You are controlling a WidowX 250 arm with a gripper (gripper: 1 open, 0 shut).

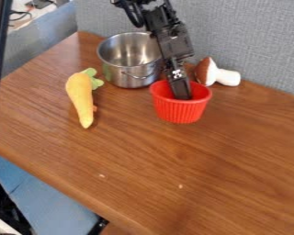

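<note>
My gripper reaches down from the top into a red ridged bowl on the wooden table, its fingertips hidden inside the bowl. I cannot see what, if anything, is between the fingers.
A steel pot stands behind and left of the bowl. A yellow vegetable toy lies to the left, and a white-stemmed mushroom toy lies behind at the right. The front and right of the wooden table are otherwise clear.
</note>
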